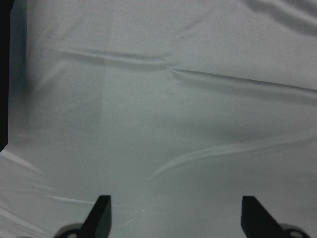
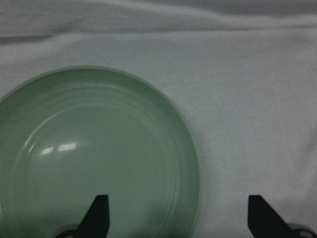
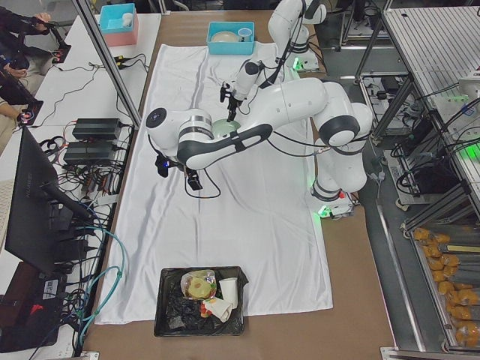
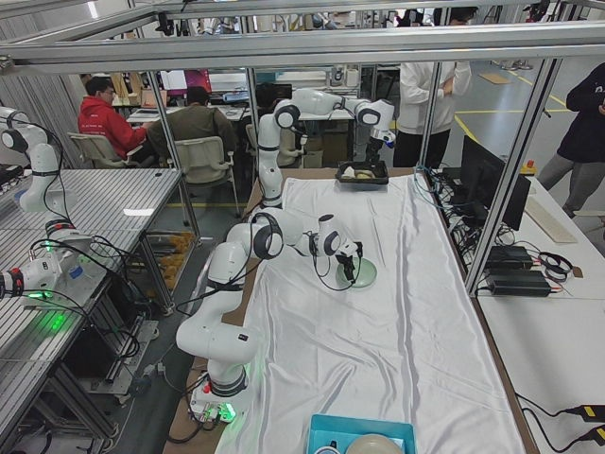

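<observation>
A green plate (image 2: 89, 144) lies on the white cloth (image 3: 225, 240); it is partly hidden behind an arm in the camera left view. My right gripper is just over the plate, open, its fingers straddling the right rim from above, with nothing held. My left gripper hangs over bare cloth, open and empty, its fingers apart.
A black tray (image 3: 172, 315) with a wrapped item and pale packets sits at one end of the cloth. A blue bin (image 3: 217, 47) with a bowl and cup sits at the other end. Much of the cloth is clear.
</observation>
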